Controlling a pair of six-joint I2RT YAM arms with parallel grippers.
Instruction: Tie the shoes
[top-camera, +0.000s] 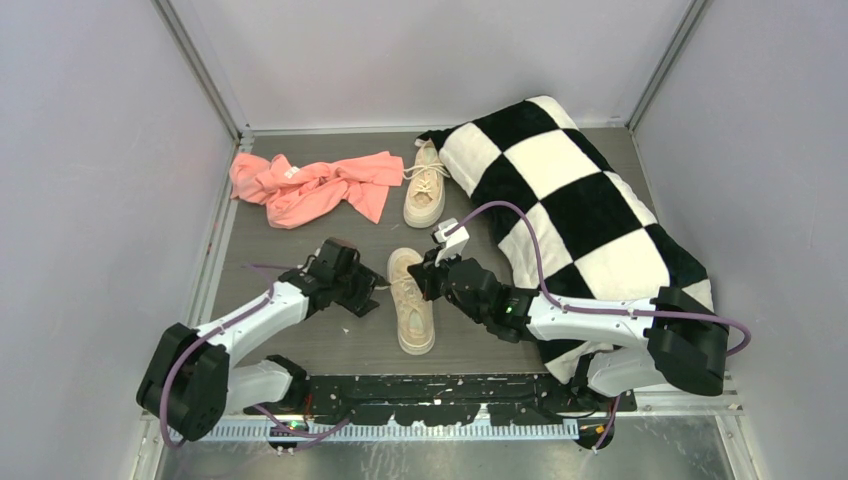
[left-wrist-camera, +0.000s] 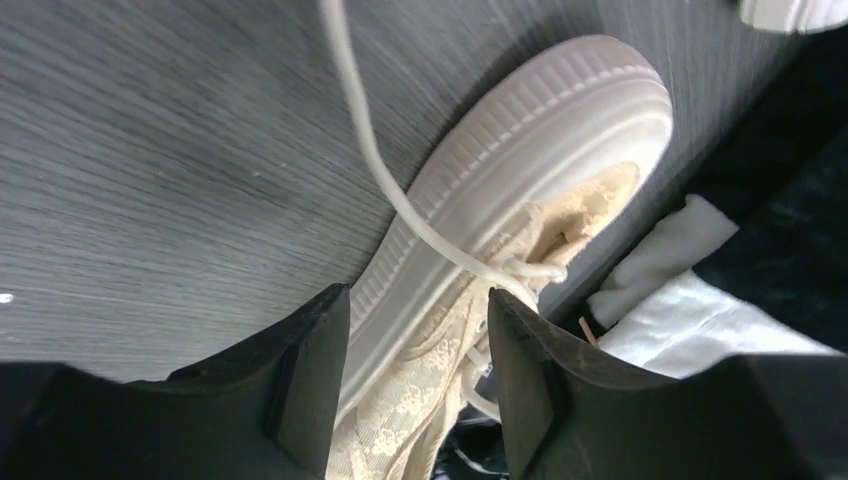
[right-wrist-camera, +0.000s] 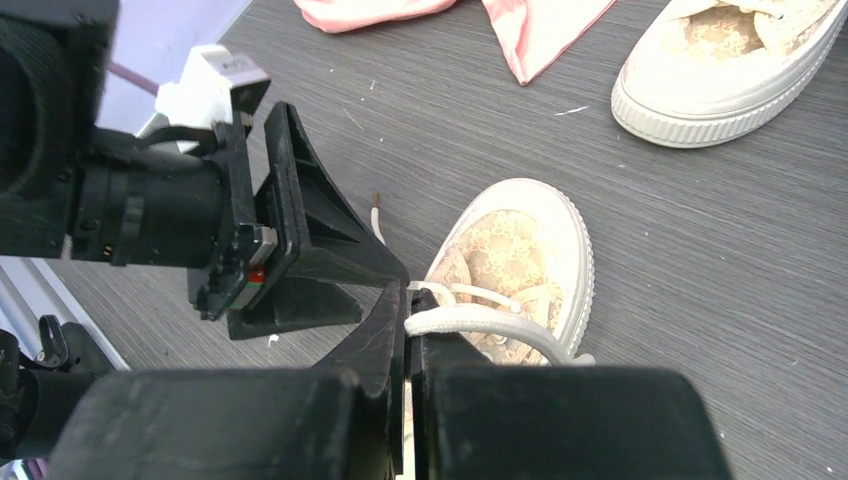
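Note:
A cream shoe (top-camera: 413, 320) lies lengthwise in the middle of the floor. My right gripper is shut on a white lace (right-wrist-camera: 480, 325) over its upper half. My left gripper stands open just left of the shoe in the top view; in the left wrist view a loose lace (left-wrist-camera: 380, 165) crosses the shoe, with no grip on it visible. A second cream shoe (top-camera: 424, 200) with laces lies farther back.
A pink cloth (top-camera: 310, 185) lies at the back left. A large checkered cushion (top-camera: 590, 230) fills the right side, touching the back shoe. Bare floor shows at the front left.

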